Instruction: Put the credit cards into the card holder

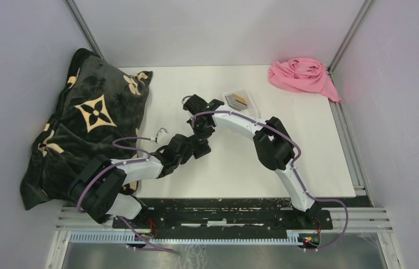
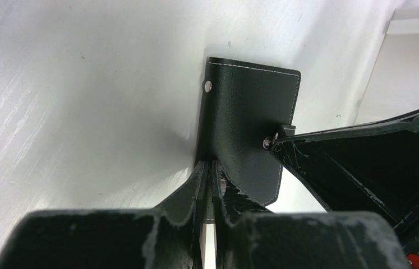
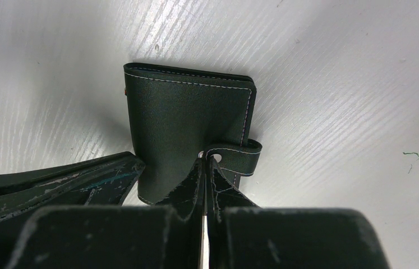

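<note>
The card holder (image 3: 179,112), black with white stitching, lies closed on the table. Its short strap (image 3: 239,159) stretches past one side, with metal studs near the strap's inner end. At the spine edge, my left gripper is shut on the holder. My right gripper is shut, its tips right at the strap's inner end; whether the strap is pinched between them cannot be made out. In the top view, the arms cover much of the holder (image 1: 202,149). Behind the right arm, cards (image 1: 237,101) sit in a clear container.
The clear container (image 1: 254,107) stands just beyond the right forearm. A pink cloth (image 1: 303,77) is bunched at the back right, and a dark patterned blanket (image 1: 97,89) covers the left side. The table's front right is free.
</note>
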